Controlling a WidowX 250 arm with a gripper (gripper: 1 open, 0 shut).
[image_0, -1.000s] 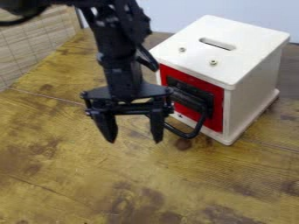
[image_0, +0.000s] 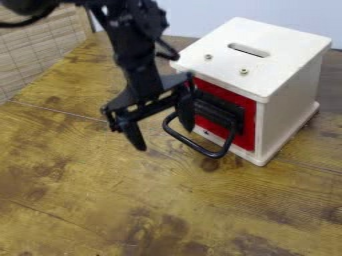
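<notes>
A white box (image_0: 282, 100) with a red front (image_0: 249, 147) stands at the right. A black panel (image_0: 215, 114) is set in the red front, with a black loop handle (image_0: 209, 151) reaching out low in front of it. My black gripper (image_0: 155, 127) hangs at the box's front, left of the handle, open, its right finger close to the panel and loop. Whether it touches them I cannot tell.
The wooden table (image_0: 107, 205) is clear in the foreground and on the left. A woven mat lies beyond its left edge, and a pale wall is behind the box.
The gripper has turned from facing across the front to an angled pose, its left finger moving right and up and its right finger rising toward the panel.
</notes>
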